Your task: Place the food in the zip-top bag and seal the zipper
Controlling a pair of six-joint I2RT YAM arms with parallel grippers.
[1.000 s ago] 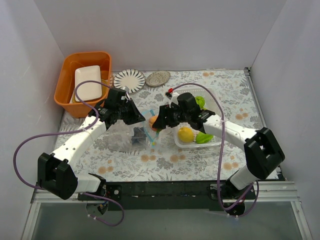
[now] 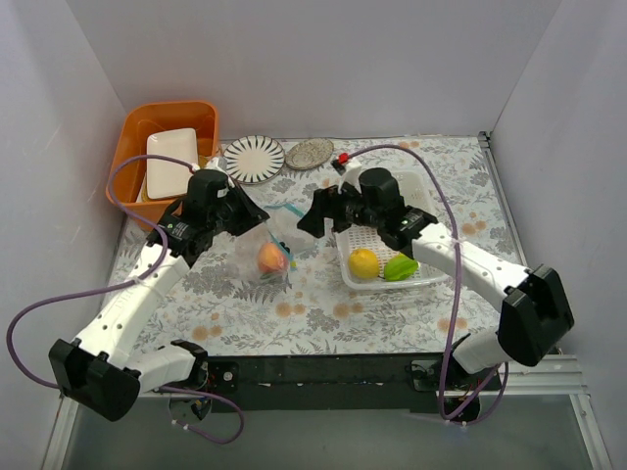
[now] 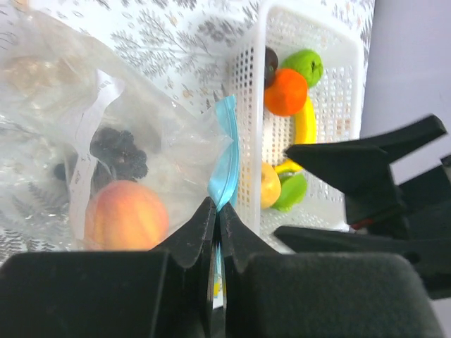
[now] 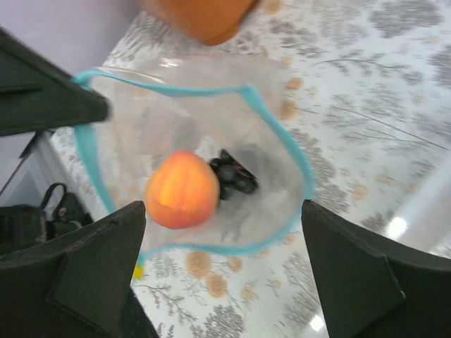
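The clear zip top bag [image 4: 254, 211] with its blue zipper edge [image 4: 289, 141] lies with its mouth spread. Inside it are a peach [image 4: 182, 190] and a bunch of dark grapes [image 4: 232, 174]. My left gripper is shut, pinching the bag's rim by the blue strip [image 3: 227, 165]. To the right of the bag's mouth, my right gripper [image 2: 318, 213] stands open and empty, facing the opening without touching the bag. In the right wrist view its fingers [image 4: 366, 260] are spread wide, with the bag beyond them.
A white basket [image 3: 262, 70] right of the bag holds an orange [image 3: 285, 92], a banana [image 3: 305, 123] and other toy produce. At the back left stands an orange bin [image 2: 137, 132]. Two plates, one striped [image 2: 254, 159], lie behind the bag. Front table space is clear.
A second ago my right gripper held the peach at the bag's mouth; it let go and rose. The peach now lies in the bag. The left arm shifted slightly.
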